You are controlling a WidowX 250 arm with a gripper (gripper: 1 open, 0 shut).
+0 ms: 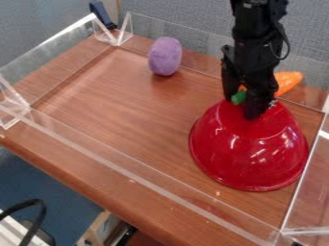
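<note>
My black gripper [252, 96] hangs from the top right, its fingertips down at the top of a large red dome-shaped lid or bowl [248, 154] on the wooden table. A small green item [238, 97] shows between or beside the fingers. An orange carrot-like object [288, 80] lies behind the gripper. Whether the fingers are open or shut is hidden by the dark gripper body.
A purple egg-shaped object [164, 56] stands at the back middle. Clear plastic walls edge the wooden table [115, 125]. The left and middle of the table are bare.
</note>
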